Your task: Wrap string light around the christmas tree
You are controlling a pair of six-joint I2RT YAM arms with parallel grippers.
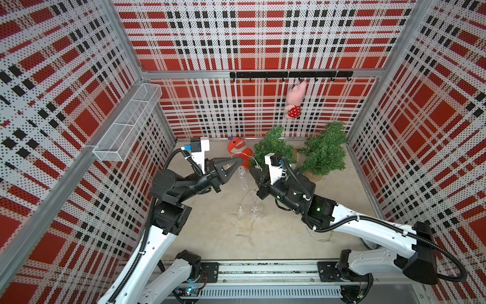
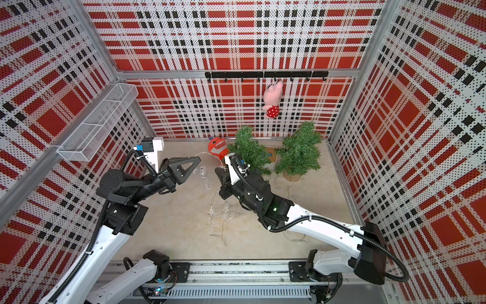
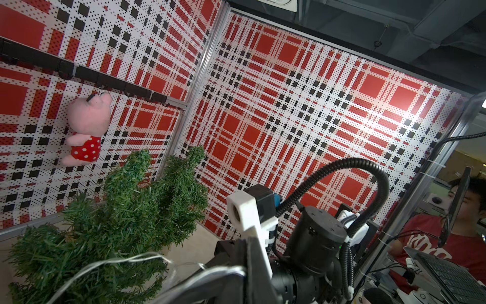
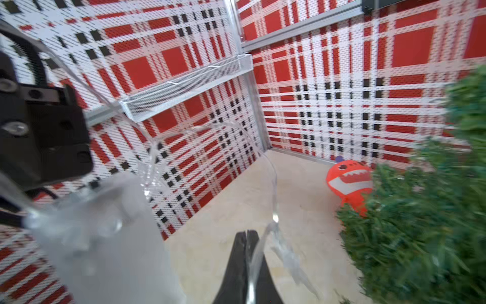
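Observation:
Two small green trees, the centre one (image 1: 270, 149) and the right one (image 1: 324, 149), stand at the back. My left gripper (image 1: 234, 163) is shut, left of the centre tree. The thin, clear string light (image 4: 274, 192) runs in a loose arc in the right wrist view, over the tip of my shut right gripper; I cannot tell whether it is between the fingers. In the top left view that gripper is just right of the left one, before the centre tree. More faint strands (image 1: 248, 212) lie on the table.
A red-orange toy (image 2: 217, 147) sits left of the trees. A pink plush (image 1: 296, 96) hangs from the rail. A wire basket (image 1: 121, 126) is on the left wall. The front-middle table is mostly clear.

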